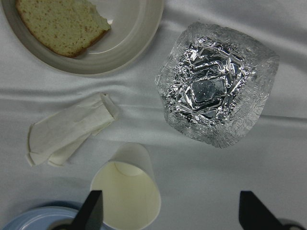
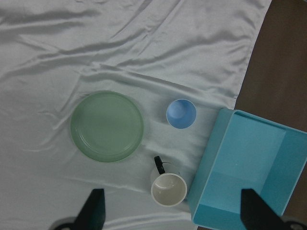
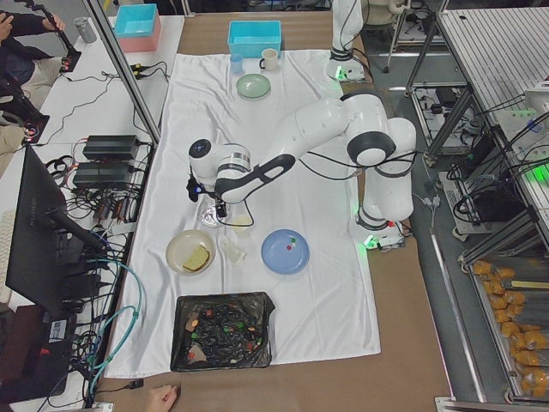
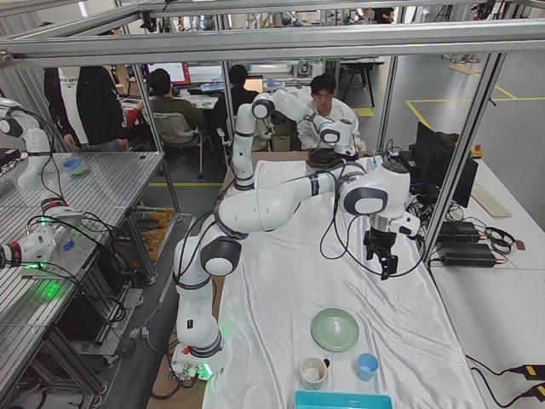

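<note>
My left gripper is open above the cloth, over crumpled foil point(image 1: 216, 84), a white paper cup point(image 1: 125, 191), folded paper point(image 1: 72, 129) and a beige plate point(image 1: 134, 52) with a bread slice point(image 1: 62, 26). A blue plate point(image 3: 279, 253) lies beside them. My right gripper is open high above a green plate point(image 2: 105, 124), a blue cup point(image 2: 181, 113), a white mug point(image 2: 168, 189) and a teal bin point(image 2: 244, 163).
A black lined tray point(image 3: 221, 330) with small scraps sits at the near end of the white cloth point(image 3: 334, 309). The cloth's middle is mostly clear beneath the arm.
</note>
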